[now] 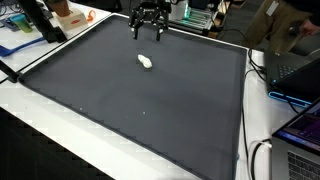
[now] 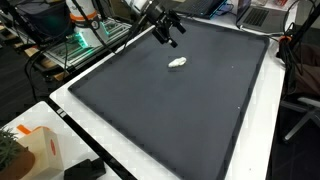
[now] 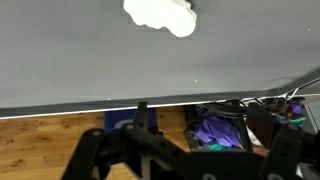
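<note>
A small white object (image 1: 145,61), irregular and elongated, lies on the dark grey board (image 1: 140,100). The same white piece (image 2: 177,62) shows in exterior view 2, and it is cut off by the top edge in the wrist view (image 3: 162,14). My gripper (image 1: 147,37) hangs over the board's far side, its two fingers apart with nothing between them. In exterior view 2 the open gripper (image 2: 169,41) is a short way behind the white object, not touching it.
Most of the board is bare. A laptop (image 1: 298,162) and cables line its right side in exterior view 1. Bottles and boxes (image 1: 68,14) stand beyond the far left corner. A green and brown item (image 2: 14,153) sits at lower left in exterior view 2.
</note>
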